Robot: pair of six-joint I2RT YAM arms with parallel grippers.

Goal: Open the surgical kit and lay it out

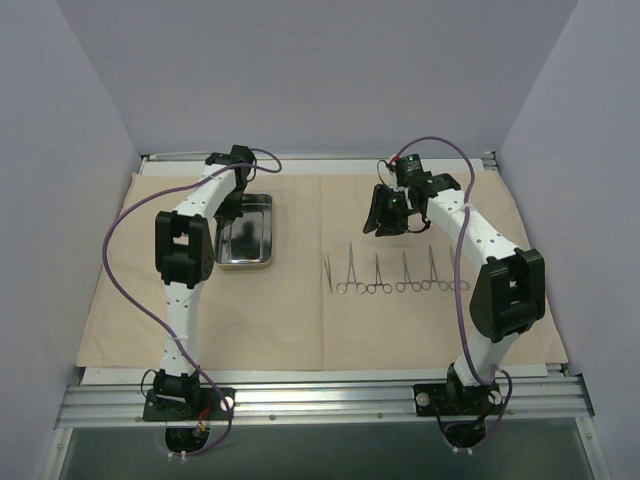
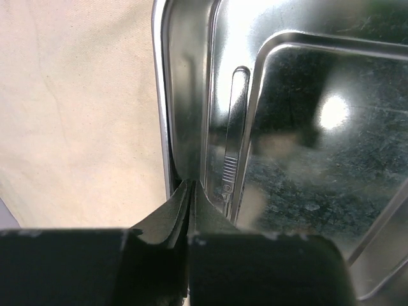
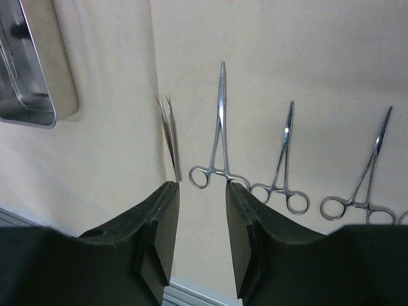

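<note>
In the left wrist view, a slim metal scalpel point(image 2: 236, 118) lies along the inner left side of the steel tray point(image 2: 160, 76), its lower end passing behind my finger. My left gripper is shut beside it, tips close to the tray wall, with nothing visible between them. From above, the tray point(image 1: 245, 266) is otherwise bare. Over the cloth on the right, my right gripper stands part open and empty. Below it in its wrist view lie tweezers point(image 3: 170, 137), a first clamp point(image 3: 220, 127) and further scissor-like instruments point(image 3: 280, 162).
Several ring-handled instruments point(image 1: 405, 275) form a row on the right half of the beige cloth point(image 1: 270, 330), with the tweezers point(image 1: 327, 272) at its left end. The front of the cloth is clear. Cables loop around both arms.
</note>
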